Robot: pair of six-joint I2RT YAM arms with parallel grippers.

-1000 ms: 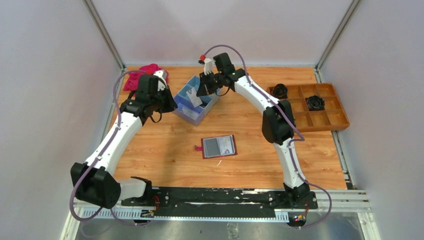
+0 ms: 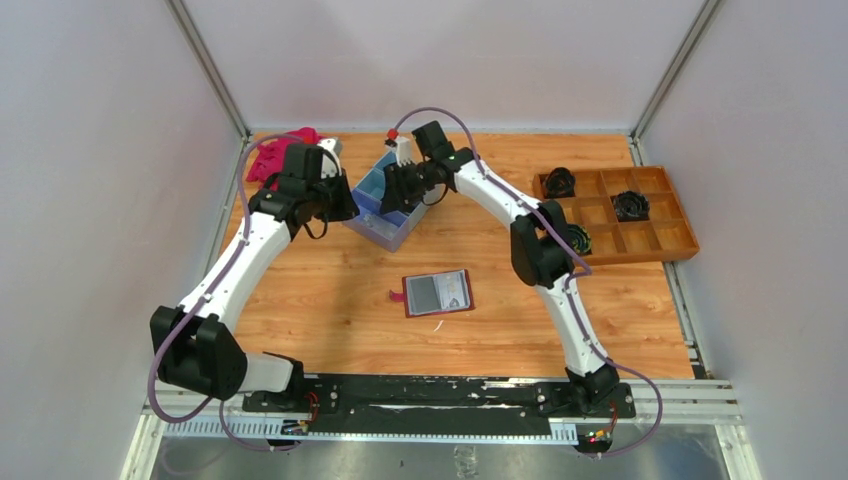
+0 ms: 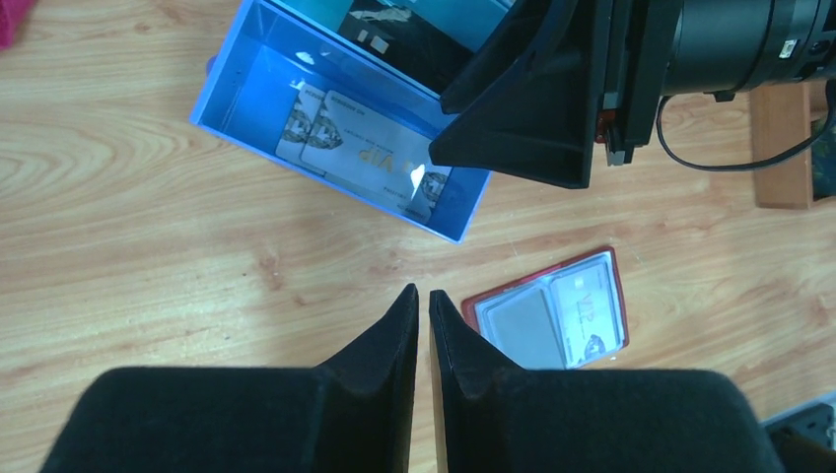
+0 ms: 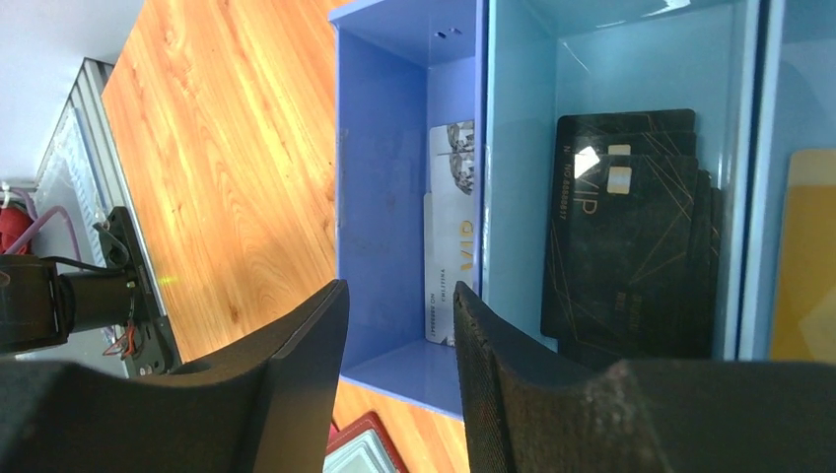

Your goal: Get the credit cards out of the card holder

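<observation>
The card holder, open with a dark red rim and a pink tab, lies on the table; a VIP card shows in its right half. White VIP cards lie in the nearest compartment of the blue box. Just above that compartment, my right gripper is open with nothing between its fingers. My left gripper hovers left of the box in the top view; a narrow, empty gap separates its fingertips.
Black cards fill the box's middle compartment, and a gold card shows beyond. A pink cloth lies back left. At right stands a wooden tray with coiled cables. The table around the holder is mostly clear.
A white card hung from my right gripper over the box; it is now out of those fingers, which have opened. The right arm has moved left and nearer, the left arm slightly right.
</observation>
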